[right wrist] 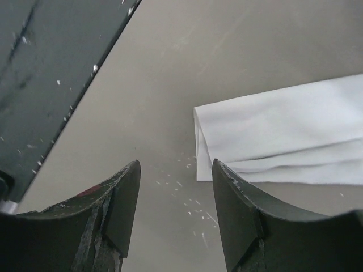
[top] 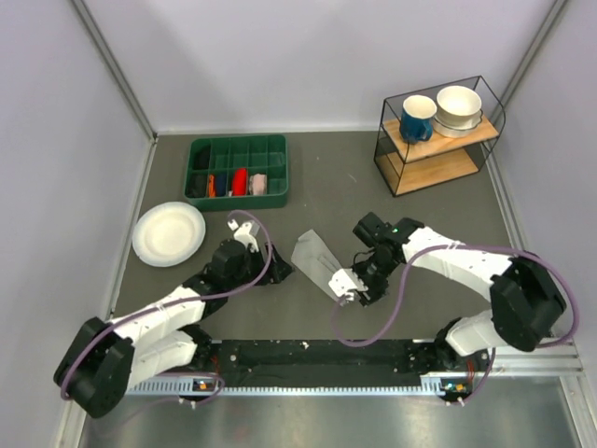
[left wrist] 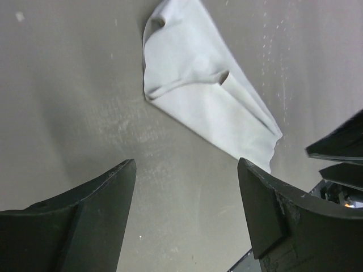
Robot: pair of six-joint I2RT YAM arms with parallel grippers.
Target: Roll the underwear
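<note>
The grey-white underwear (top: 312, 255) lies folded in a narrow strip on the dark table between my grippers, with creases and a raised flap along it in the left wrist view (left wrist: 204, 107). In the right wrist view, one short end of the cloth (right wrist: 266, 124) sits just beyond the fingertips. My left gripper (top: 278, 269) is open just left of the cloth, with only table between its fingers. My right gripper is open over the table by the cloth's near end, nothing between its fingers. In the top view the right arm hides part of the cloth.
A green compartment box (top: 278, 196) with small items stands at the back left, a white plate (top: 168, 233) at the left. A wire rack (top: 429, 168) with a blue mug and bowls stands at the back right. The table's front edge is close to both arms.
</note>
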